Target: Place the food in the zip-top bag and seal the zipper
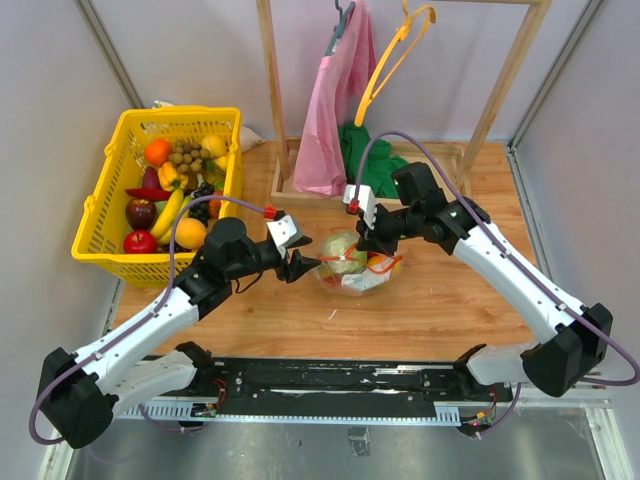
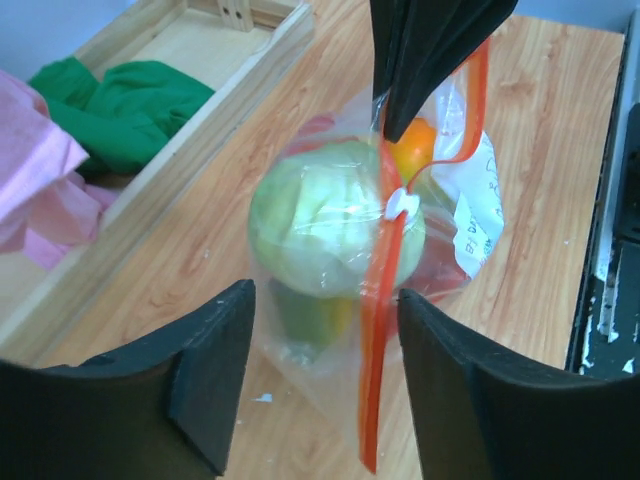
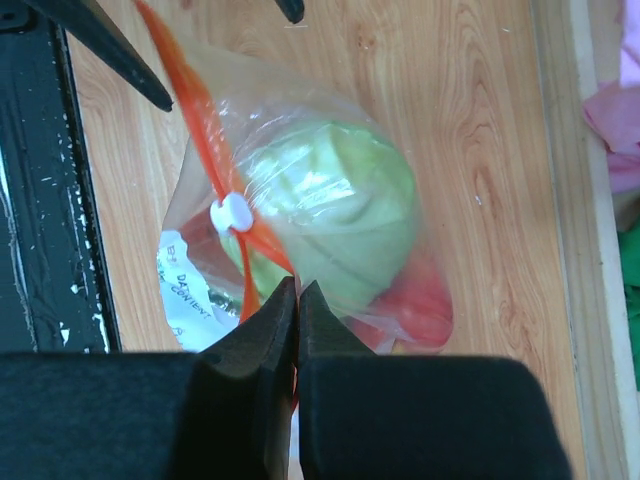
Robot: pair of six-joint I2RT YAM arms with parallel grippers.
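Note:
A clear zip bag (image 1: 348, 262) holds a pale green cabbage (image 2: 325, 225) and other coloured food, with an orange zipper strip (image 2: 379, 310) and white slider (image 3: 231, 213). My right gripper is shut at the bag's top along the strip; whether film is between its tips is hard to tell. My left gripper (image 1: 302, 265) stands part open at the bag's left, its fingers either side of the strip's free end in the left wrist view.
A yellow basket (image 1: 100, 215) of produce is at the left. A wooden rack (image 1: 283, 170) with pink and green cloths stands behind. Bare table surrounds the bag.

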